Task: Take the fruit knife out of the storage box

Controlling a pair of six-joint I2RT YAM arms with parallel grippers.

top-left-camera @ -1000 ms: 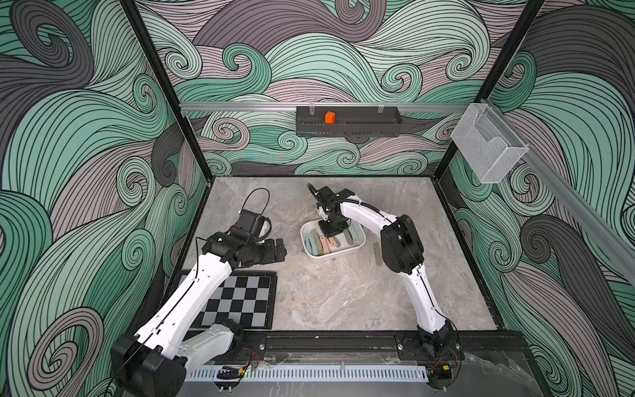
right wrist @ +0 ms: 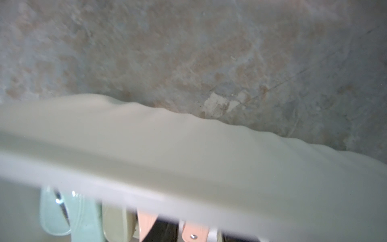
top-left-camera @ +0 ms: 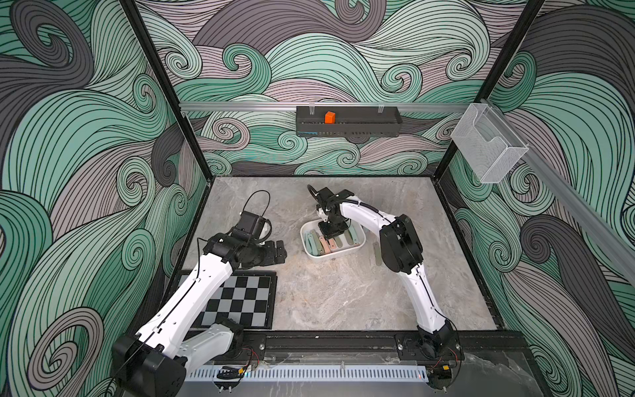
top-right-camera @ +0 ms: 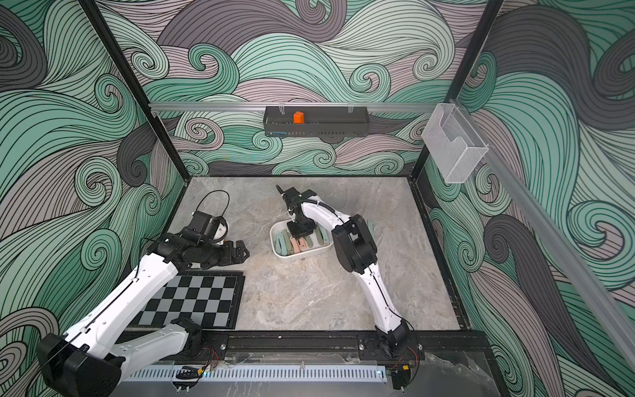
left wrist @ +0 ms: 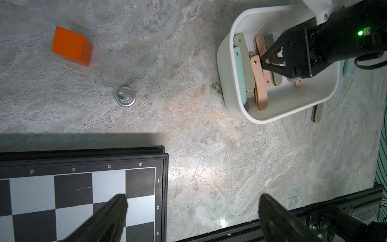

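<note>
A white oval storage box (left wrist: 282,115) holds several folded knives in mint, sage and pink, including a pink one (left wrist: 260,88) and a mint one (left wrist: 239,68). My right gripper reaches down into the box among the pink and sage knives, its fingers close together; what lies between them is hard to tell. In the right wrist view the box wall hides most of the fingertips. My left gripper stands open above the table, left of the box, with nothing between its fingers.
A checkered board (left wrist: 72,189) lies at the front left. An orange block (left wrist: 72,46) and a small silver piece (left wrist: 125,96) rest left of the box. Loose knives (left wrist: 317,113) lie right of the box. The front middle is clear.
</note>
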